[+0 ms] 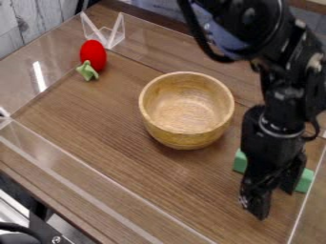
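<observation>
The black robot gripper (261,186) hangs low on the right side, over the near part of the wooden table, with its fingertips near the surface beside a mint-green block (296,179). The block lies partly hidden behind the gripper. Whether the fingers are open or shut is unclear.
A tan bowl (184,107) stands in the middle, left of the arm. A red object with a green part (94,55) and a clear plastic stand (106,29) lie at the back left. The near-left table (102,162) is clear.
</observation>
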